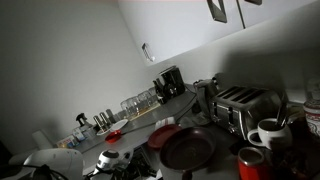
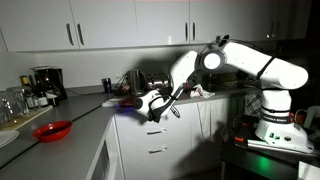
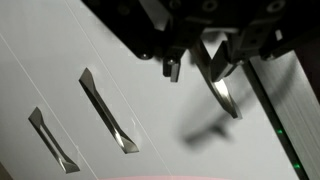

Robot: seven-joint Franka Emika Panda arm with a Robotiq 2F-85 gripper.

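Observation:
My gripper stands at the top of the wrist view, in front of white drawer fronts point(image 3: 150, 130). A gap shows between its dark fingers, so it looks part open. A curved metal drawer handle point(image 3: 222, 98) lies at the fingers, its upper part hidden behind them; whether they touch it I cannot tell. Two more handles, a middle one point(image 3: 108, 112) and an outer one point(image 3: 52, 142), lie to the left. In exterior view 2 the gripper point(image 2: 153, 108) is low against the cabinet, just below the counter edge.
The counter above holds a red bowl point(image 2: 52, 131), a dark pan point(image 1: 188, 149), a toaster point(image 1: 240, 108), a white mug point(image 1: 271, 133) and a red can point(image 1: 252, 165). Open floor point(image 2: 210, 158) lies in front of the drawers.

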